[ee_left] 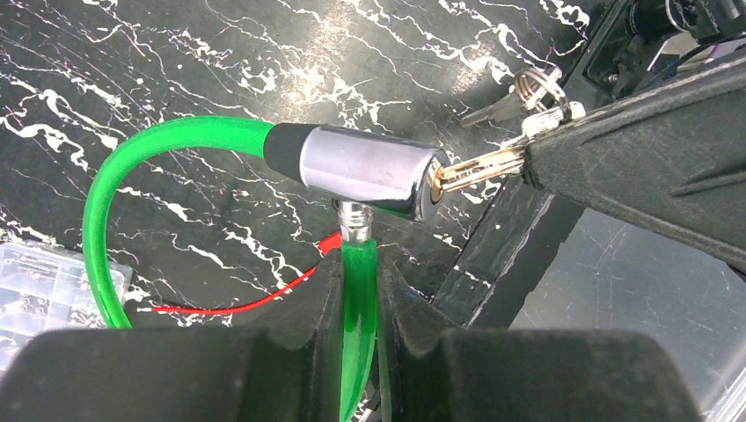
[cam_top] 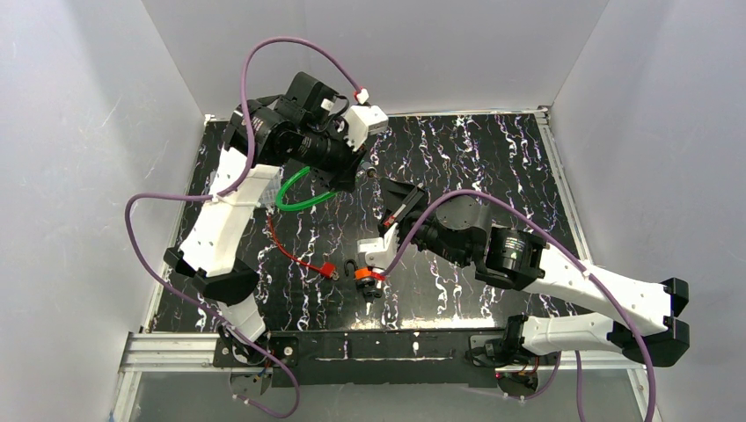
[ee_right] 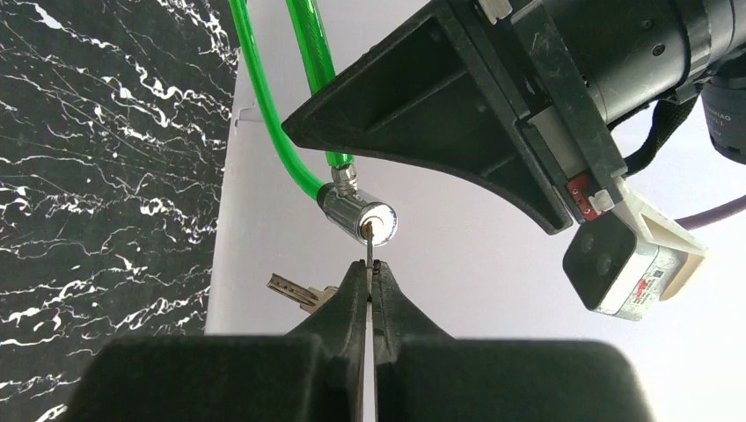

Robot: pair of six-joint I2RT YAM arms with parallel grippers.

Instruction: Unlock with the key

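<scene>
A green cable lock with a silver barrel (ee_left: 362, 169) shows in the left wrist view. My left gripper is shut on its green cable (ee_left: 359, 281), just below the barrel's metal ferrule. The key (ee_left: 484, 169) points at the keyhole in the barrel's end face, its tip meeting the hole; how deep it sits cannot be told. My right gripper is shut on this key, which appears edge-on in the right wrist view below the lock barrel (ee_right: 352, 211). A second key (ee_right: 299, 290) hangs beside those fingers, on a ring (ee_left: 537, 88).
A red cable (cam_top: 295, 255) lies on the black marbled table, with an orange and black object (cam_top: 366, 281) to its right. The clear plastic box (ee_left: 44, 286) is at the left. Bare table spreads across the back right.
</scene>
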